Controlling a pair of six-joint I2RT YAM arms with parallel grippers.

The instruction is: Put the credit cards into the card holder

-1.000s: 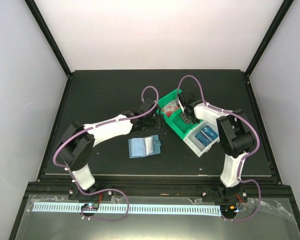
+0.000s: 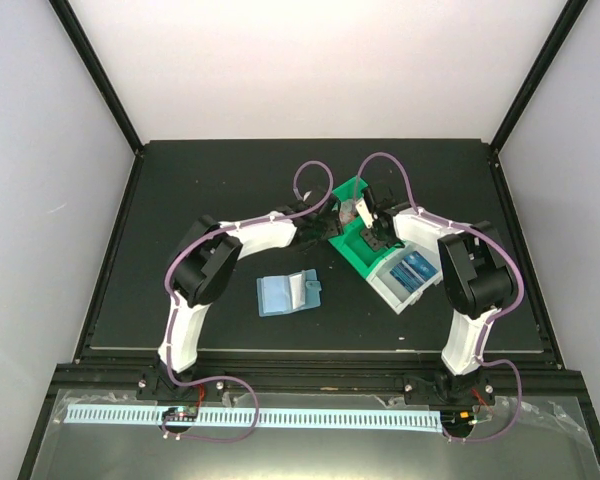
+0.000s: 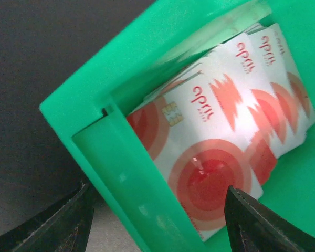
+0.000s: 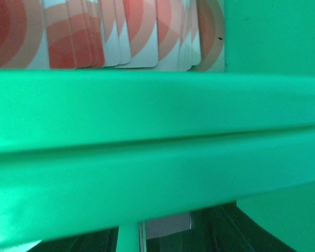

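Orange and white credit cards (image 3: 210, 163) lie overlapped in the far compartment of the green bin (image 2: 352, 257). My left gripper is open at the end of this compartment, its fingers on either side of the green wall; no card is seen held. My right gripper stands part open over the middle compartment; a greyish flat piece (image 4: 168, 224) shows between its fingers, and I cannot tell whether they touch it. The light-blue card holder (image 2: 273, 296) lies on the table in front, a white piece (image 2: 297, 290) on its right half.
A white bin (image 2: 387, 293) with blue cards (image 2: 414, 270) adjoins the green bin at the front right, near the right arm. Green divider walls (image 4: 157, 110) stand between the compartments. The dark table (image 2: 210, 185) is clear at the back left.
My left gripper has moved right from beside the bin to over its far compartment, now covering part of the cards there. The right arm has barely shifted; the card holder has not moved.
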